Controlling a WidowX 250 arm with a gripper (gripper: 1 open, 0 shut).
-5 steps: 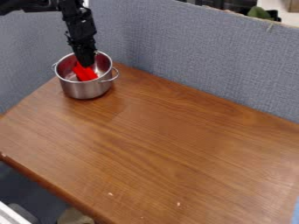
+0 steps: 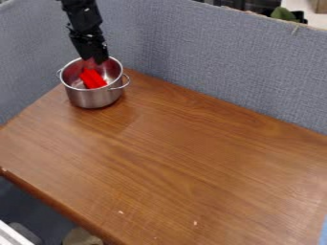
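Observation:
A steel pot (image 2: 92, 96) with two handles sits at the far-left corner of the wooden table. A bright red object (image 2: 94, 78) lies inside it, its exact shape unclear. My black gripper (image 2: 95, 57) hangs just above the pot's back rim, over the red object, with nothing visible held. Its fingertips are small and dark in this view.
Grey padded walls (image 2: 230, 57) border the table (image 2: 192, 163) at the back and left. The middle and right of the table are bare. A dark gap lies past the front-left edge.
My gripper has risen slightly from inside the pot to just above it. The red object remains in the pot.

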